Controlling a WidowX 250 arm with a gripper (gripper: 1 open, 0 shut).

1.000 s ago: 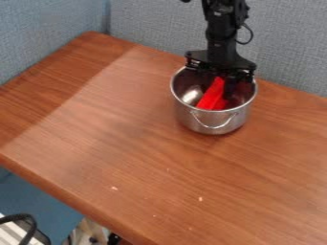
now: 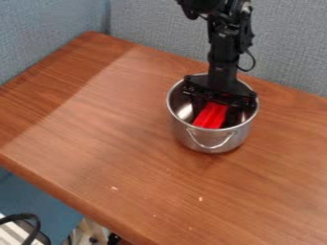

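A steel pot [image 2: 205,139] with a wire handle stands on the wooden table [image 2: 90,134], right of centre toward the back. My black gripper [image 2: 216,100] reaches down into the pot from above. A red object [image 2: 209,116] lies inside the pot at and below the fingertips, partly hidden by the gripper; I cannot tell whether the fingers are shut on it.
Grey-blue padded panels [image 2: 153,33] stand behind and to the left of the table. The left and front of the table are clear. Cables and hardware show off the table at the lower left.
The pot has shifted slightly toward the front. My gripper has moved down and forward within it, covering more of the red object's upper part.
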